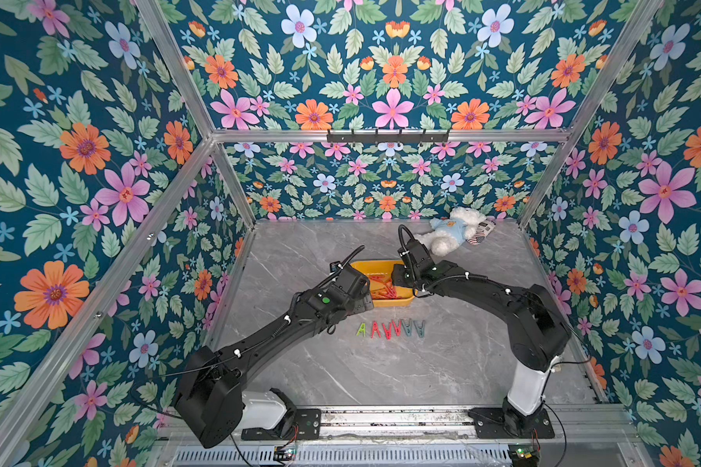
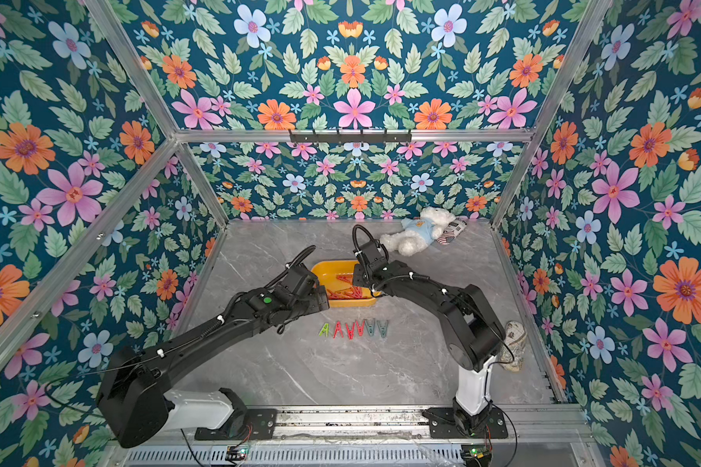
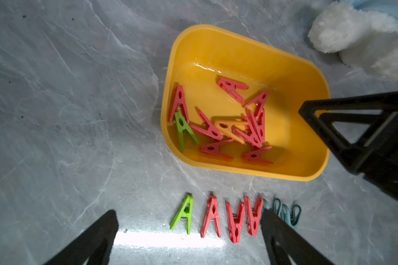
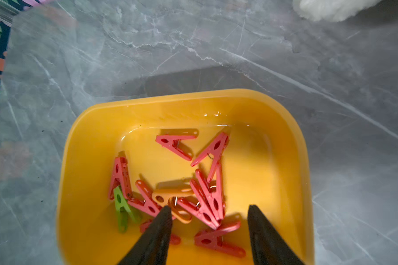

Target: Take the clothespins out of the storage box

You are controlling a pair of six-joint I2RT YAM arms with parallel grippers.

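The yellow box (image 3: pixel 245 173) holds several red clothespins (image 3: pixel 213 149), a green one (image 3: pixel 182 128) and an orange one (image 3: pixel 229 125). In front of it on the table, a row of green (image 3: pixel 182 214), red (image 3: pixel 211 216) and grey-blue clothespins (image 3: pixel 291 214) lies apart. My left gripper is open above that row, left of and in front of the box in the top views, nothing between its fingers. My right gripper hovers over the box's near part, fingers apart above red clothespins, holding nothing visible.
A white plush bear in blue (image 2: pixel 420 232) lies at the back right behind the box. A pale object (image 2: pixel 514 346) sits at the right edge beside my right arm. The table (image 1: pixel 288 257) is clear to the left of the box.
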